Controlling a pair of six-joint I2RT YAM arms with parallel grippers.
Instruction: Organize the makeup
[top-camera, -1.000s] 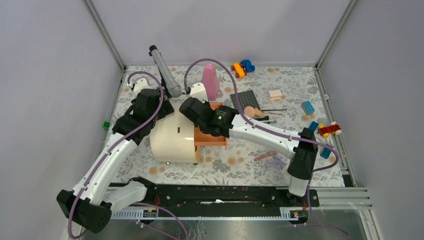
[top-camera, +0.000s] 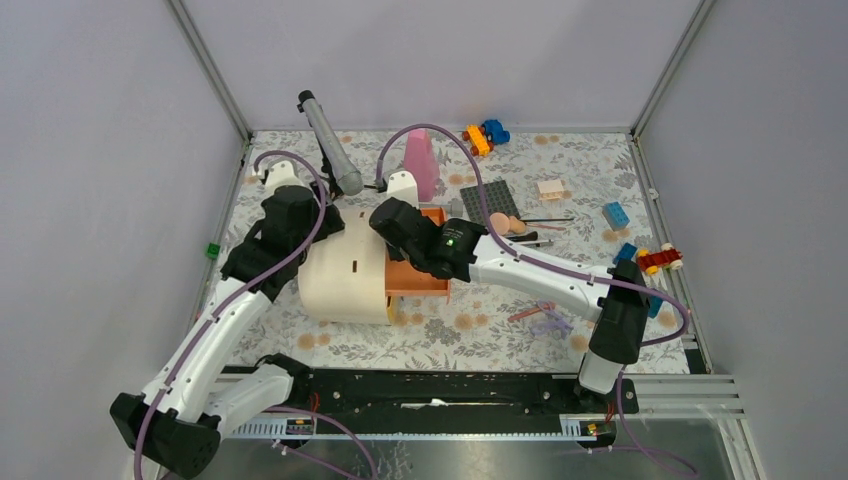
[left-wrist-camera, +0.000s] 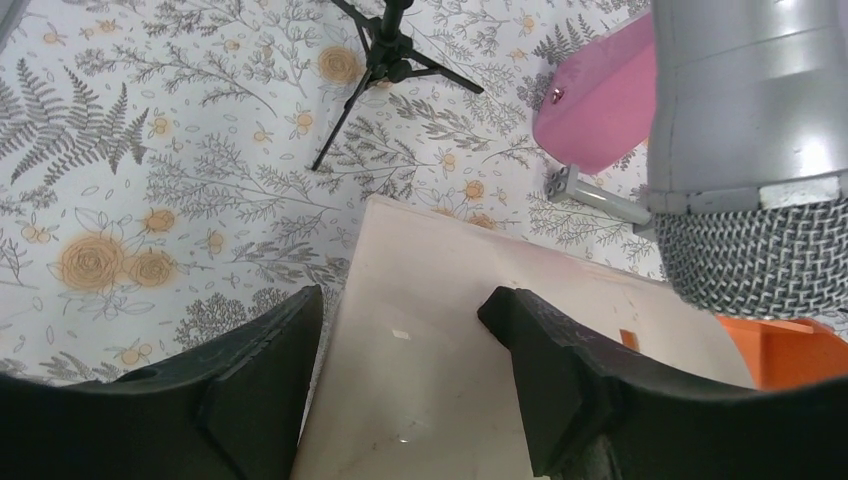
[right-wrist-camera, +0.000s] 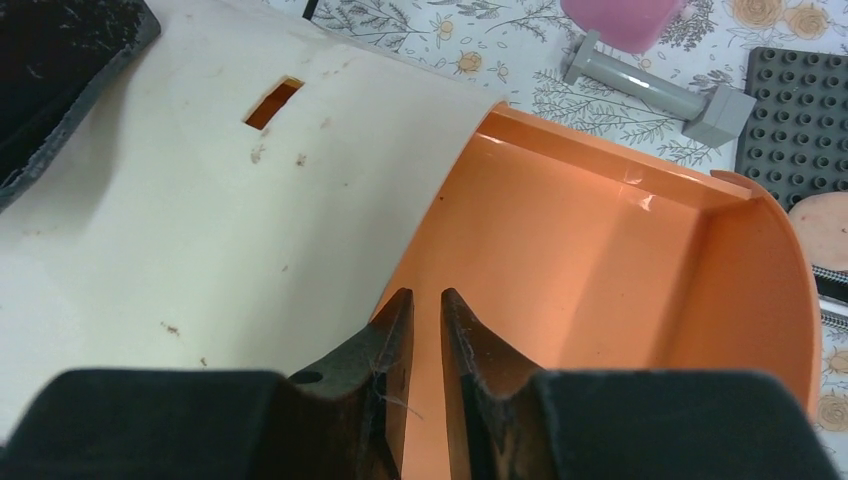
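A cream, curved-top organizer with an orange drawer sits left of centre. My left gripper straddles the cream body's back part, fingers apart, their contact with it unclear. My right gripper is over the orange drawer beside the cream edge, fingertips close together; what it grips, if anything, is hidden. Makeup sponges and brushes lie right of the drawer, partly behind the right arm.
A microphone on a tripod and a pink object stand behind. A grey brick plate, toy vehicles and blue bricks lie around. The front-right table has small loose pieces.
The right arm has shifted slightly right and down in the top view. The left arm has shifted slightly toward the front-left. The organizer has moved very slightly left.
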